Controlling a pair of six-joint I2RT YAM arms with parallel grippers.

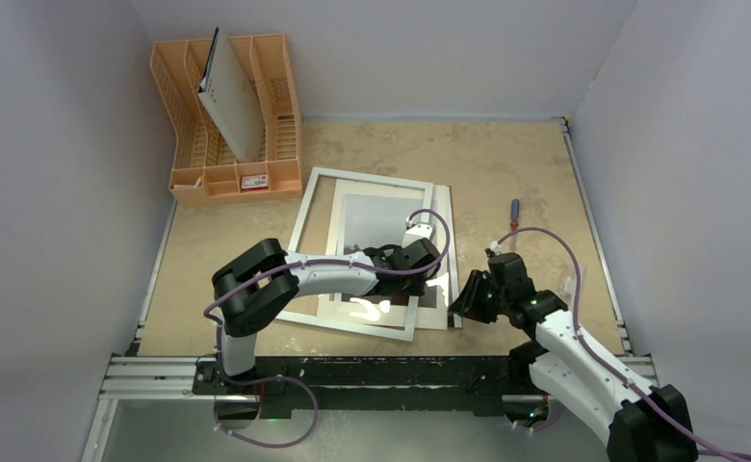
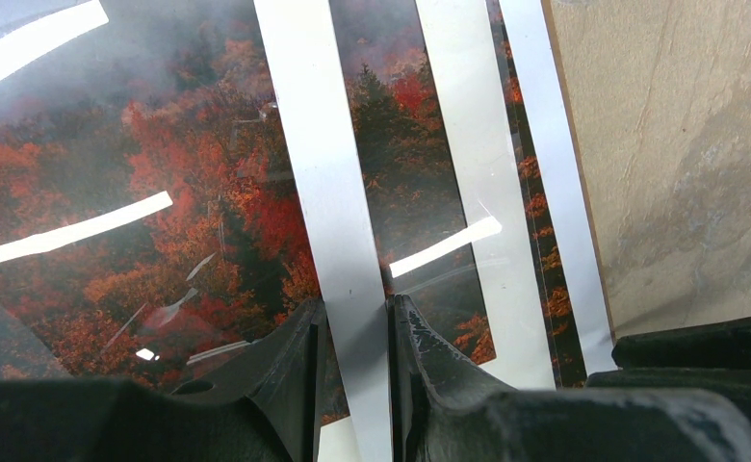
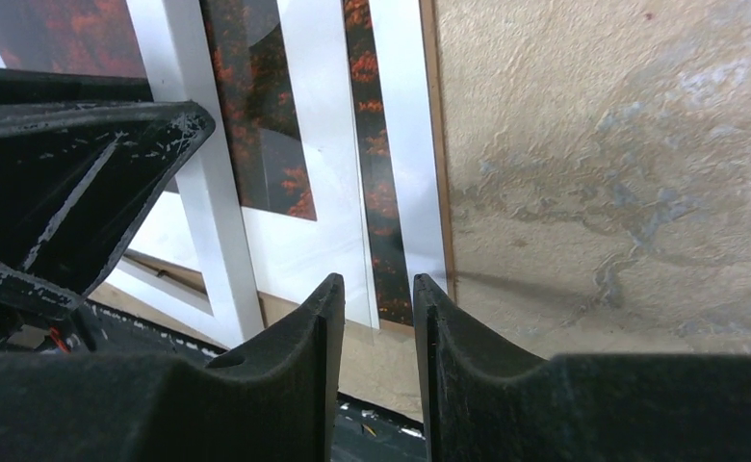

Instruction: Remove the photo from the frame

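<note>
A white frame [image 1: 304,200] lies loose over the white mats and autumn-forest photo [image 2: 198,144] in the table's middle. My left gripper is over the frame's right bar [image 2: 323,144], one fingertip at each edge; whether it grips is unclear. My right gripper stands part open at the lower right edge of the stack, its fingertips over a mat's edge and a narrow strip of photo [image 3: 381,221] beside the outer white strip [image 3: 410,135]. Glare crosses the glossy sheet in the left wrist view.
An orange organizer [image 1: 184,144] with a white binder [image 1: 232,106] stands at the back left. A screwdriver [image 1: 514,212] and a pale, translucent item lie at the right. The back right of the table is bare. A dark rail runs along the front edge.
</note>
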